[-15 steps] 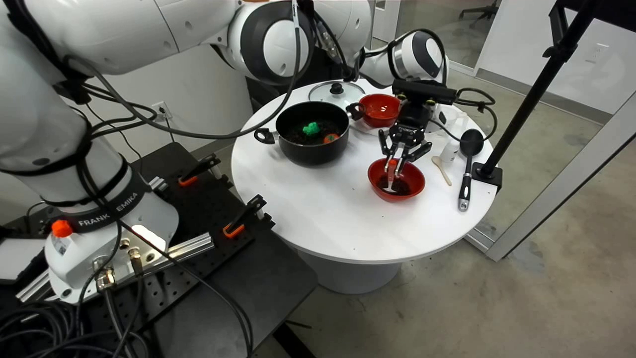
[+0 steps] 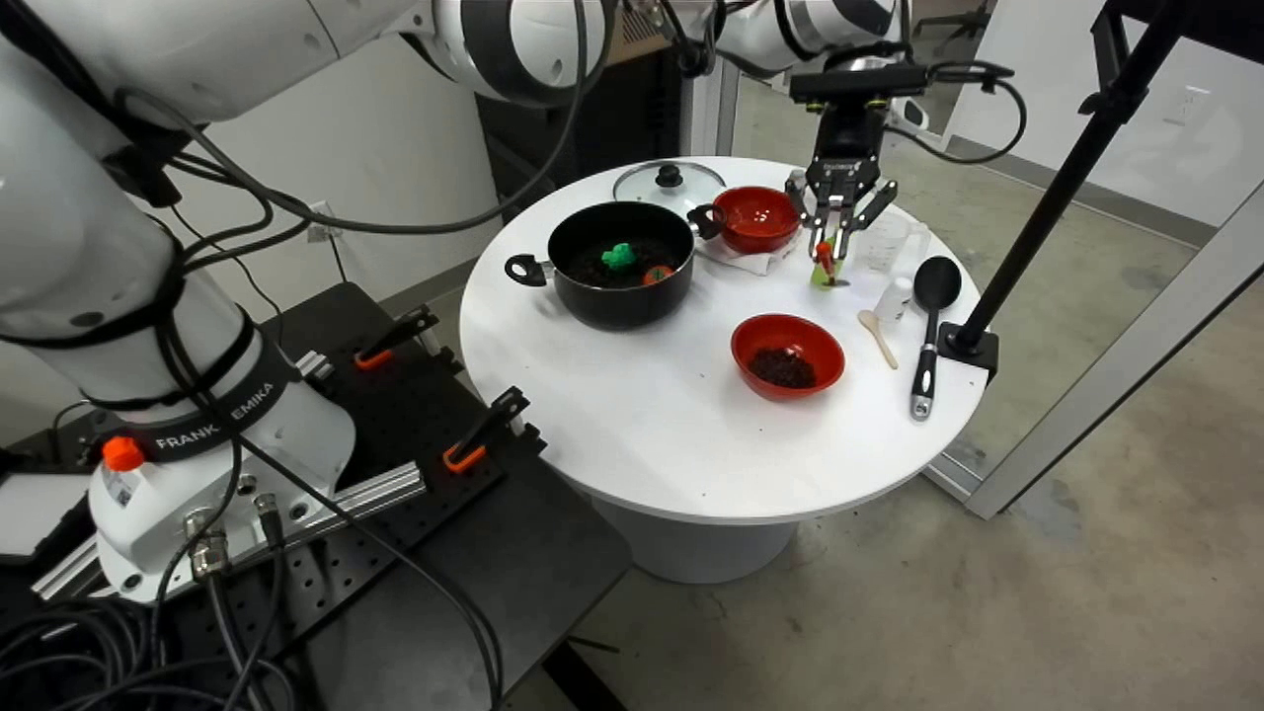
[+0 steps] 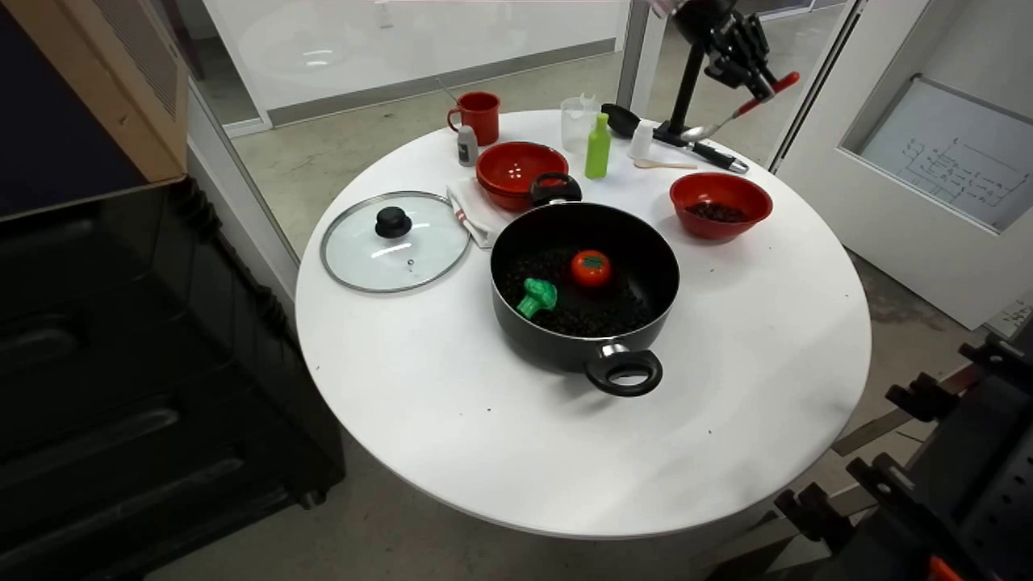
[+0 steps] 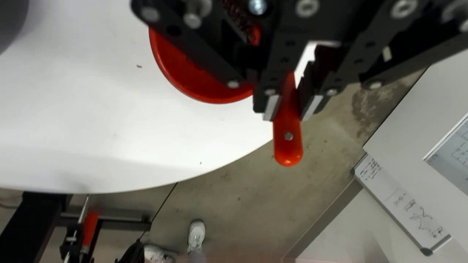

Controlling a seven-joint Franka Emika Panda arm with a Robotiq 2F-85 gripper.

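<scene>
My gripper is shut on the red handle of a spoon (image 4: 288, 144). In exterior view 2 the spoon's metal bowl (image 3: 699, 132) points down and to the left, in the air above the table's far side; whether anything lies in it cannot be told. A red bowl (image 3: 721, 205) with dark bits inside sits on the table, lower than the spoon. The black pot (image 3: 586, 281) stands near the middle, holding dark bits, a green broccoli piece (image 3: 537, 296) and a tomato (image 3: 591, 268).
Stacked red bowls (image 3: 522, 169), a green bottle (image 3: 597, 147), a red mug (image 3: 479, 117) and a clear cup (image 3: 578, 122) crowd the far edge. A black ladle (image 2: 935, 310) lies by a post. The glass lid (image 3: 396, 241) rests left of the pot. The front of the table is clear.
The arm has lifted the spoon up out of the red bowl with dark bits and carried it toward the table's far side. The spoon stays in my gripper.
</scene>
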